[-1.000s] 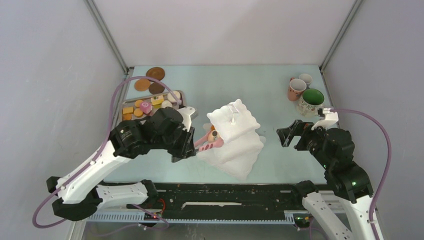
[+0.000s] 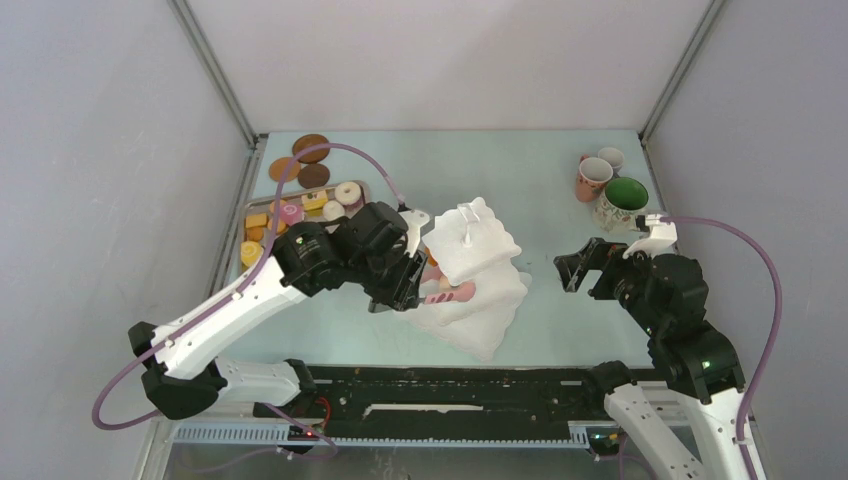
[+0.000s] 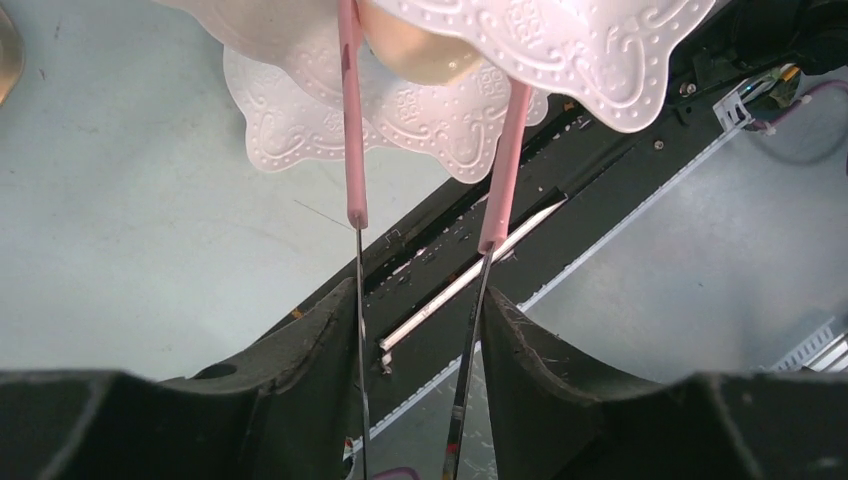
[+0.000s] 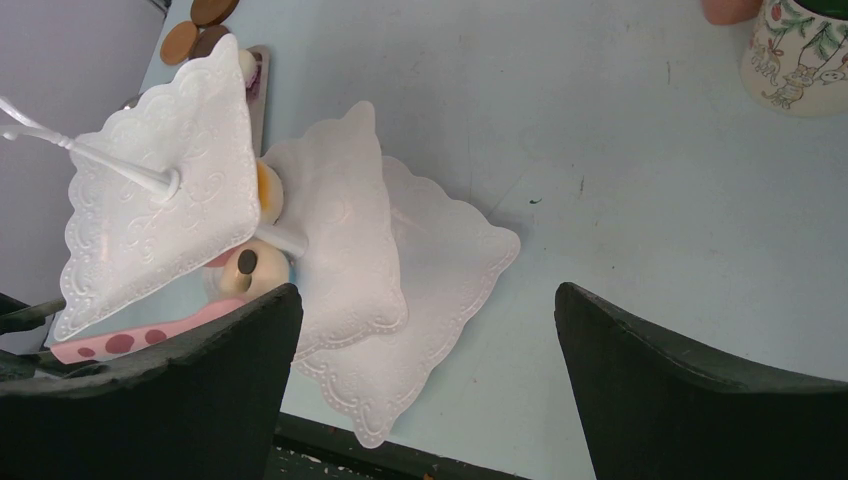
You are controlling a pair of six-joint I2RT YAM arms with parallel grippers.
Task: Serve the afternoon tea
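Note:
A white stand with three scalloped square tiers is at the centre in the top view; its top tier point(image 2: 470, 245) carries a looped handle. My left gripper is part open on pink-tipped tongs point(image 3: 354, 140), one metal leg along each finger. The tong tips reach in beneath the top tier, over the middle tier point(image 4: 340, 225). Between them is a round tan pastry point(image 3: 425, 50) with a dark spot; contact with both tips cannot be told. At the right, my right gripper point(image 2: 575, 277) stands open and empty, apart from the stand.
At the back left lies a tray point(image 2: 368, 186) of several small cakes, with brown discs point(image 2: 312, 176) behind it. Cups and a green-lined mug point(image 2: 622, 200) stand at the back right. Table between mug and stand is clear.
My left arm has moved right, bringing the tongs and pastry farther in under the top tier. Lately it has shifted only slightly. The right arm and the stand look still.

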